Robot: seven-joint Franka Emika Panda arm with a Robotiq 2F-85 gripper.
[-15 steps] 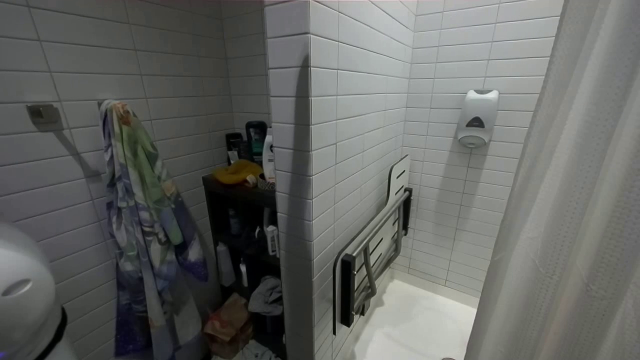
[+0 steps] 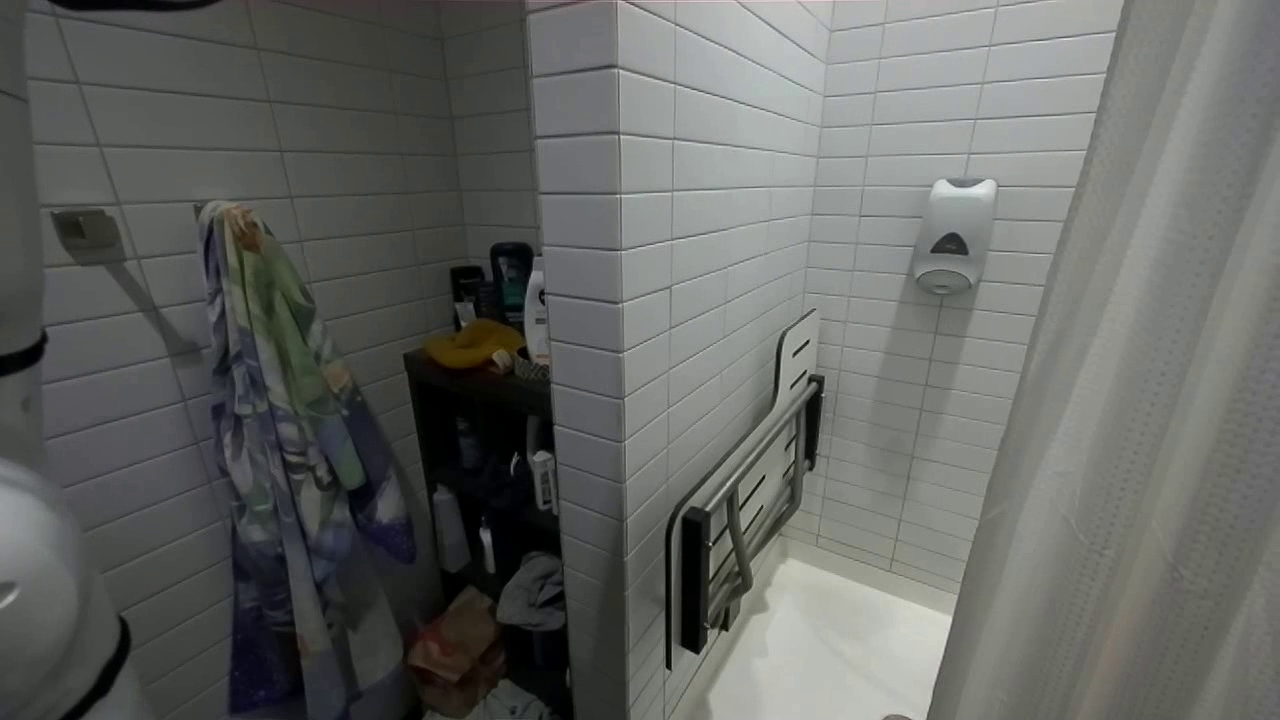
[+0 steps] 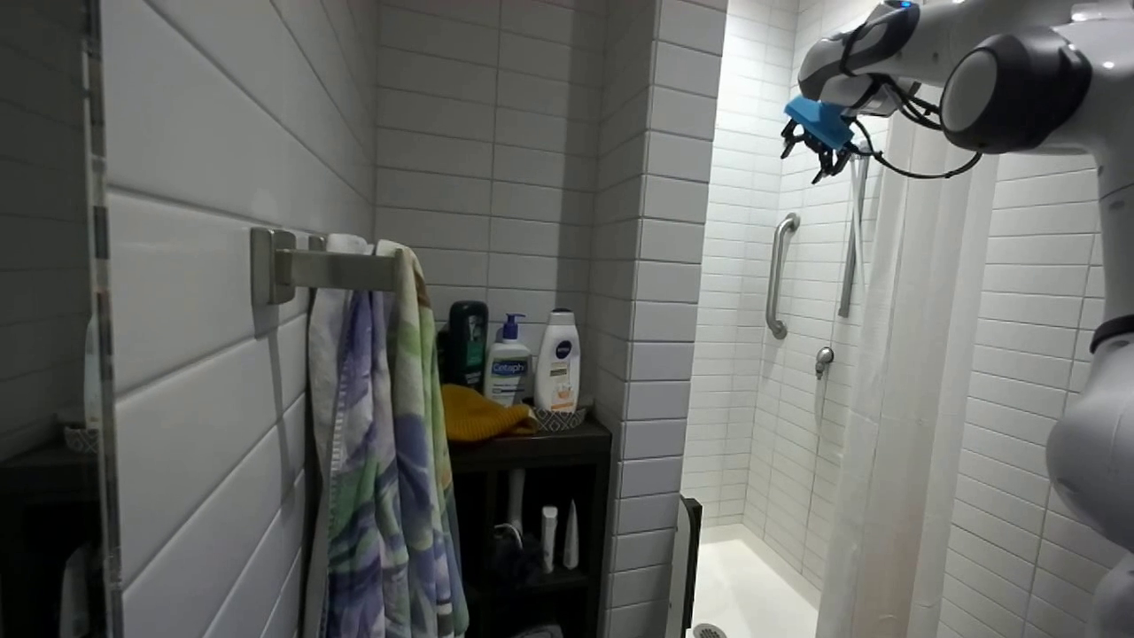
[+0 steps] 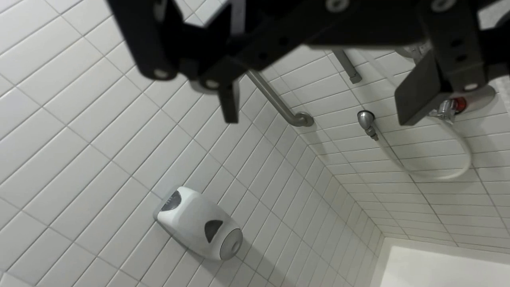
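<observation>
High in the shower opening, my gripper hangs below the arm's blue mount. The wrist view shows its dark fingers spread wide apart, with a grab bar, a shower valve and a hose on the tiled wall beyond them; the gripper is open and empty. A white soap dispenser is fixed to the tiles below the fingers in that view, clear of them. The same dispenser appears on the shower's back wall in the first exterior view, where the gripper itself is out of sight.
A patterned towel hangs from a wall bar beside a dark shelf holding bottles and an orange cloth. A folded shower seat lies against the partition wall. The curtain borders the right side; a grab bar is inside.
In exterior view 1, the arm's white segments now cover more of the left edge, and a dark part shows at the top left. The shadow on the partition corner has gone.
</observation>
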